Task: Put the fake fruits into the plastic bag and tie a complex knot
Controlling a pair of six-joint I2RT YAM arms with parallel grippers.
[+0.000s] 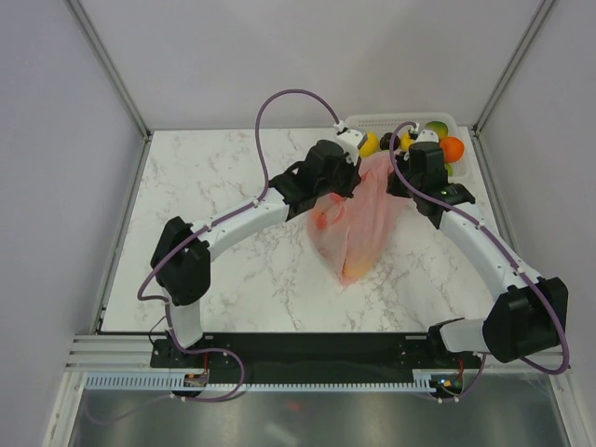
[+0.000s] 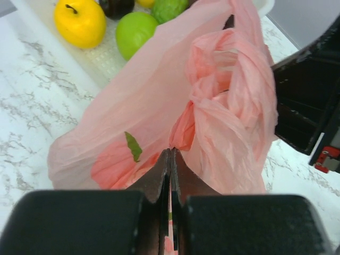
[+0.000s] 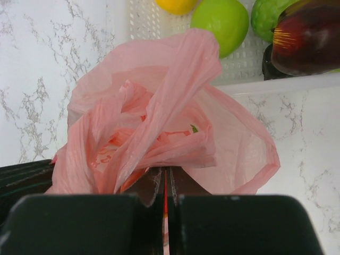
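Observation:
The pink plastic bag [image 1: 354,233] lies gathered between my grippers, its top twisted into a bunched strand. My left gripper [image 1: 350,194] is shut at the bag's twisted neck, with bag film [image 2: 223,111] right at its fingertips. My right gripper [image 1: 397,186] is also shut, bag film [image 3: 175,149] lying over its fingertips; how much is between the fingers is unclear. Red and green shapes show through the bag. Fake fruits, among them a yellow one [image 2: 79,24], a green apple [image 3: 220,26] and an orange [image 1: 452,149], lie in the white basket [image 1: 371,121].
The basket stands at the back right of the marble table, just beyond the bag. The table's left half and front middle are clear.

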